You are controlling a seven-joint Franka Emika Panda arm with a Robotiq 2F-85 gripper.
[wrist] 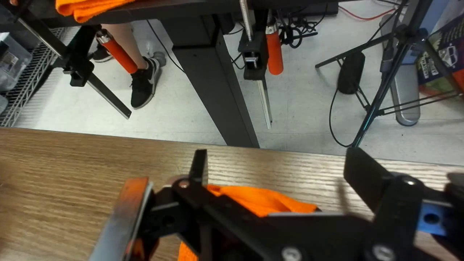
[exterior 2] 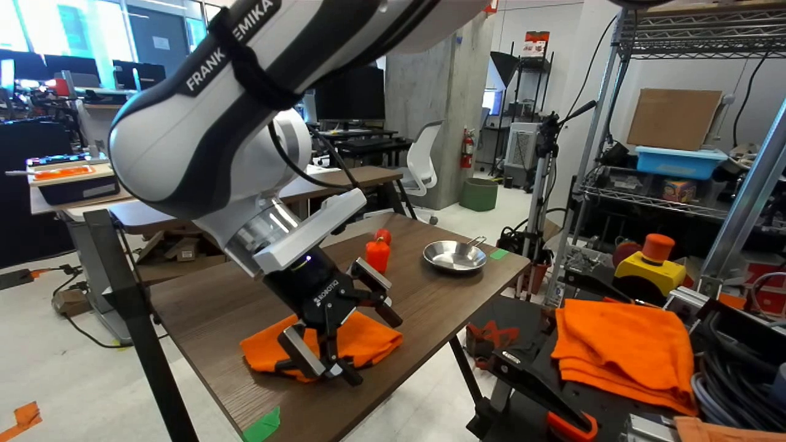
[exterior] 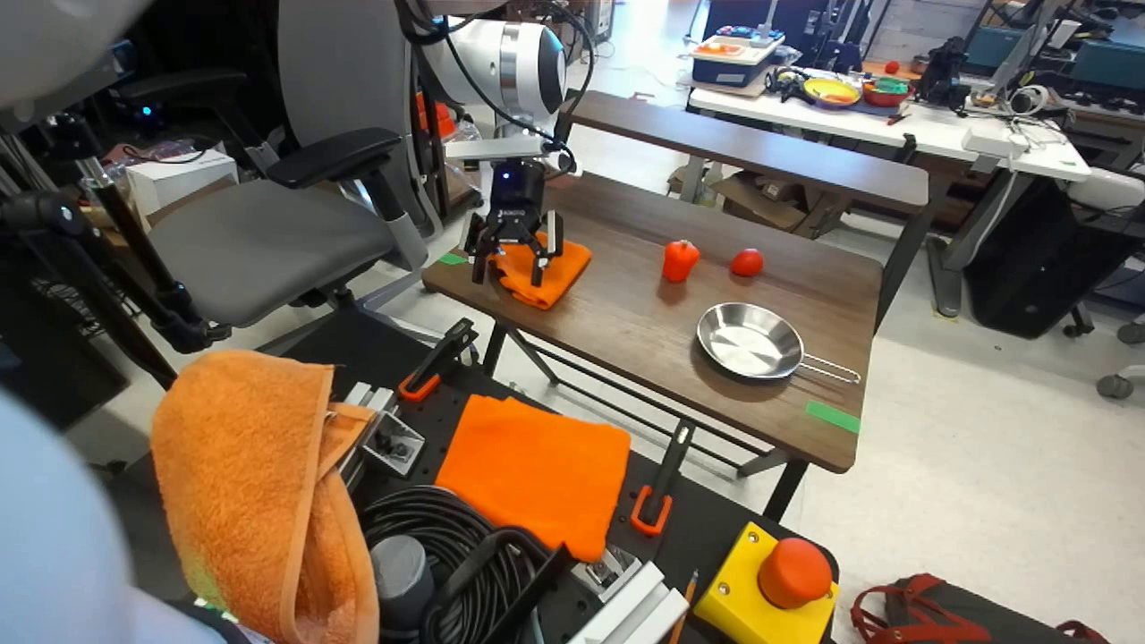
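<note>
My gripper (exterior: 507,270) stands open over the folded orange cloth (exterior: 560,275) at the left end of the wooden table. In the second exterior view the gripper (exterior 2: 373,346) is tilted, its fingertips low over the near part of the cloth (exterior 2: 263,346). Whether they touch it cannot be told. From the wrist, the open gripper shows a wide gap, with the table's edge beyond and part of the cloth (wrist: 261,200) behind the finger links. Nothing shows held. Further along the table are a red pepper (exterior: 679,261), a red tomato (exterior: 747,262) and a steel pan (exterior: 748,340).
Across a gap from the wooden table (exterior: 628,311), a black bench holds a second orange cloth (exterior: 537,469), clamps and a yellow box with a red button (exterior: 768,581). A raised shelf (exterior: 751,145) runs behind the table.
</note>
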